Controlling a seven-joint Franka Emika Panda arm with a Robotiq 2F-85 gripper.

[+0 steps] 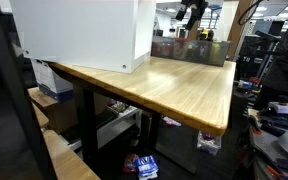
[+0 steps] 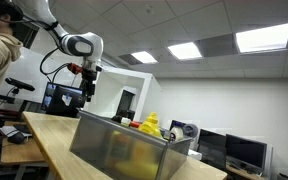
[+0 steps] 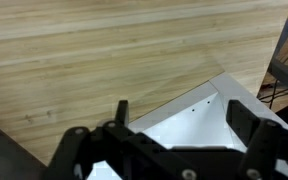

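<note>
In the wrist view my gripper is open, its two dark fingertips well apart and nothing between them. Beneath it are the bare wooden tabletop and the corner of a white panel. Exterior view 1 shows the gripper at the top, above the table's far part. From the other side, exterior view 2 has the arm reaching over the table, with the gripper pointing down near one end of a grey bin.
Yellow objects and several others show above the bin's rim. A large white panel stands on the table in exterior view 1. The tabletop's near right part is clear. Boxes lie on the floor below.
</note>
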